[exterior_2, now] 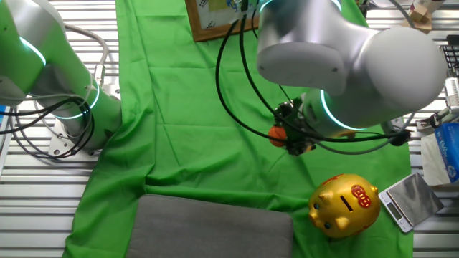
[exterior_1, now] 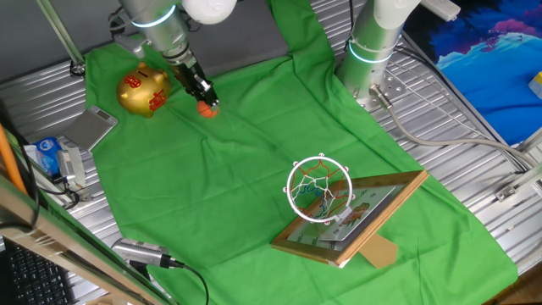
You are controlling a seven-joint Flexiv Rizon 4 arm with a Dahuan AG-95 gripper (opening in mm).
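Observation:
A small orange ball [exterior_1: 205,110] is at the tip of my gripper [exterior_1: 209,102], which is shut on it. In exterior view 2 the ball [exterior_2: 277,136] shows at the left side of the dark gripper [exterior_2: 287,133], and the arm hides much of the fingers. A toy basketball hoop [exterior_1: 349,185] with a white rim and a red, white and blue net is fixed to a wood-framed board, well away from the ball toward the lower right of exterior view 1. Only part of the framed board [exterior_2: 204,33] shows at the top of exterior view 2.
A gold piggy bank [exterior_1: 140,95] stands left of my gripper, with a small scale [exterior_1: 91,129] beyond it. A grey pad [exterior_2: 211,228] lies at one edge of the green cloth [exterior_1: 229,182]. Bare cloth stretches between ball and hoop. My arm's base [exterior_1: 366,72] stands at the right.

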